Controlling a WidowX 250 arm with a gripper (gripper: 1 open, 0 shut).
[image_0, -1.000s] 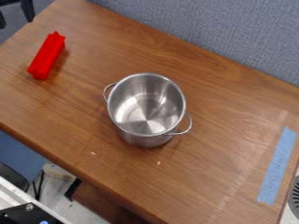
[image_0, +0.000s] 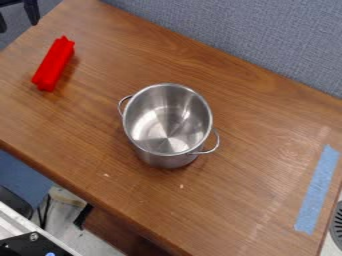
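Observation:
A red oblong object (image_0: 54, 64) lies on the wooden table at the left, angled from upper right to lower left. A steel pot (image_0: 167, 125) with two wire handles stands empty near the middle of the table. At the top left corner only a small dark part of what may be the arm shows at the frame's edge; whether the gripper's fingers are there cannot be made out.
The wooden table (image_0: 214, 210) is mostly clear around the pot. A strip of blue tape (image_0: 315, 190) runs along its right side. A grey padded wall (image_0: 267, 40) borders the back, and cables hang off the lower left edge.

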